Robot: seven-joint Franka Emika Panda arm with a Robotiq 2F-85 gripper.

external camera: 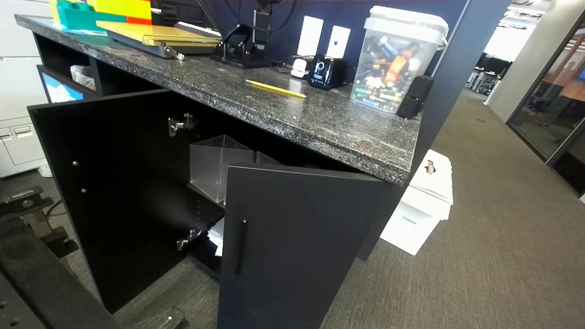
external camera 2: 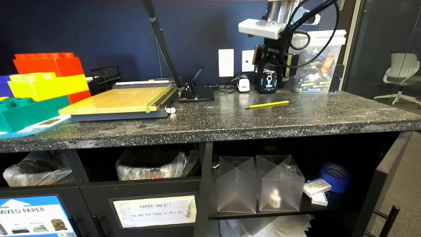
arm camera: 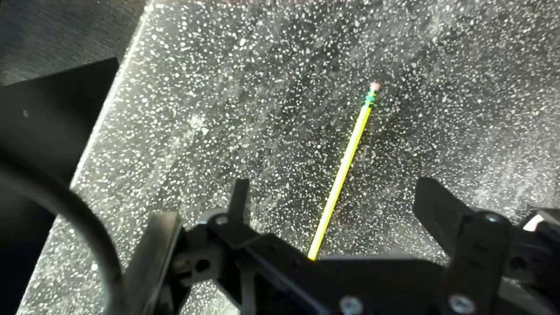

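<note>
A yellow pencil (external camera: pixel 277 88) with a green-banded eraser end lies flat on the speckled dark countertop (external camera 2: pixel 221 118). My gripper (external camera 2: pixel 275 75) hangs fingers-down above the counter, its tips apart and empty. In the wrist view the pencil (arm camera: pixel 344 167) runs slantwise through the gap between the spread fingers of my gripper, below them on the counter. Its lower end is hidden behind the gripper body. Only a dark part of the arm shows at the top edge of exterior view 1.
A clear tub of batteries (external camera 2: pixel 317 67) and a small black device (external camera 2: pixel 267 83) stand behind the pencil. To the left are a black stand (external camera 2: pixel 196 94) and a yellow paper cutter (external camera 2: pixel 122 100). Below, the cabinet door (external camera: pixel 296 241) hangs open, with clear bins (external camera 2: pixel 236 185) inside.
</note>
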